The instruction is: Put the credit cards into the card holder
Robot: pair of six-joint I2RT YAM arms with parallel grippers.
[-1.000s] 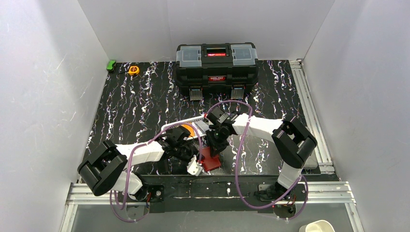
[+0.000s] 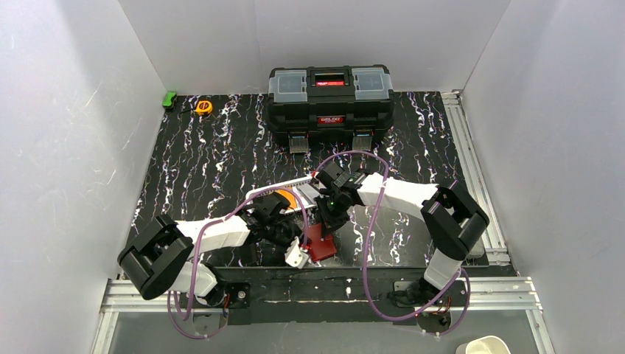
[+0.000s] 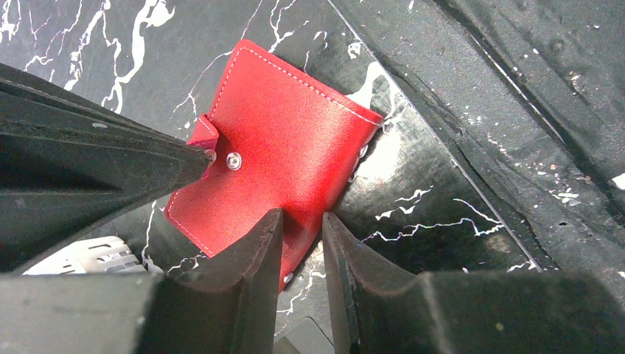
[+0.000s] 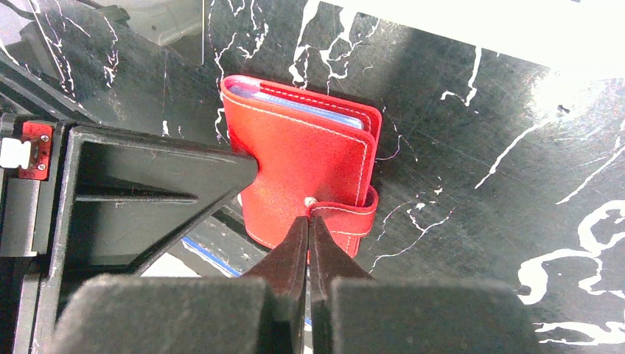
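The red card holder [image 2: 322, 243] lies near the table's front edge, between both grippers. A pale bluish card [image 4: 309, 110] edge shows inside its open side. In the left wrist view, the holder [image 3: 276, 140] reaches between the fingers of my left gripper; they appear to touch it on either side, closed around its edge. My right gripper is shut, its tips at the snap end of the small red strap [image 4: 346, 217]. Whether the strap is pinched or merely touched cannot be told. A black finger [image 3: 177, 158] of the right gripper also shows in the left wrist view.
Behind the grippers sits a white tray [image 2: 257, 193] with an orange disc [image 2: 286, 198], partly hidden by the arms. A black toolbox [image 2: 330, 107] stands at the back. An orange tape measure [image 2: 203, 108] is at the back left. The table's right side is clear except for a pale grey object partly hidden under the right arm.
The right arm has shifted slightly to the right. The left arm and the holder show no clear movement.
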